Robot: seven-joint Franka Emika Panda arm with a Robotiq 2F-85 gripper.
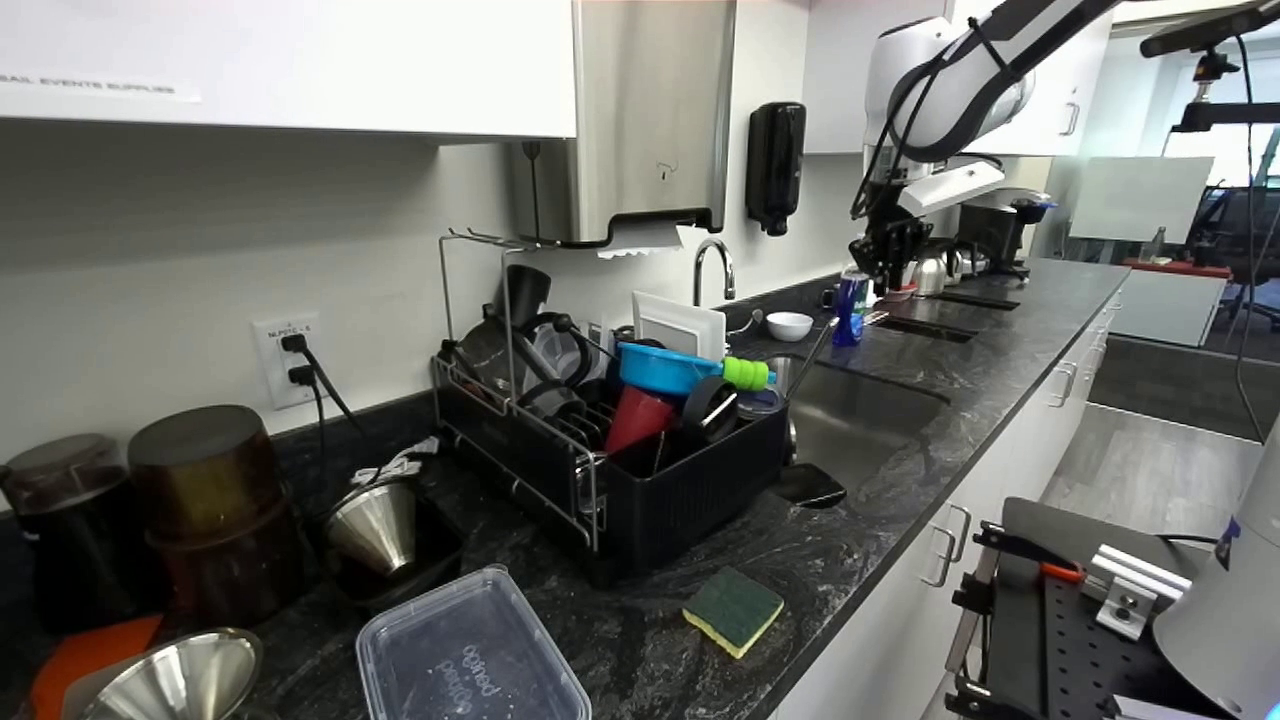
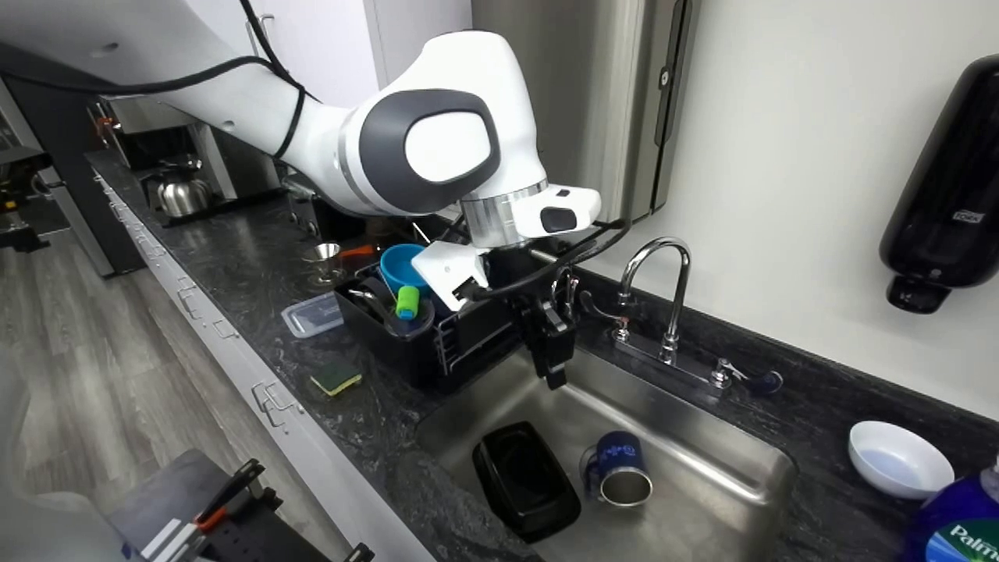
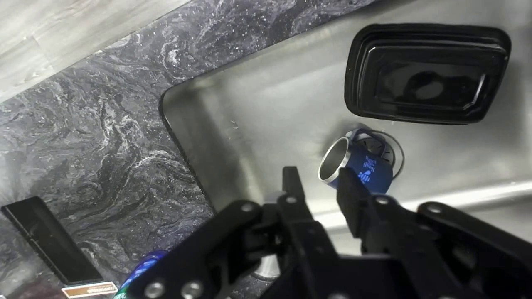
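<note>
My gripper hangs above the sink, its two fingers apart with a gap between them and nothing held. In the wrist view a blue mug (image 3: 371,172) lies on its side in the sink, its metal-rimmed mouth facing left, partly behind the right fingertip. The same mug (image 2: 619,465) shows in exterior view 2, well below the gripper (image 2: 552,373). Beside it in the sink rests a black rectangular container (image 3: 426,74). In exterior view 1 the gripper (image 1: 885,278) appears in front of the blue soap bottle's upper part.
A dish rack (image 1: 690,516) full of dishes stands beside the sink (image 2: 698,445). The faucet (image 2: 680,290) rises at the back. A white bowl (image 2: 899,459) and a soap bottle (image 1: 849,310) sit on the far side. A sponge (image 1: 734,610) lies on the counter.
</note>
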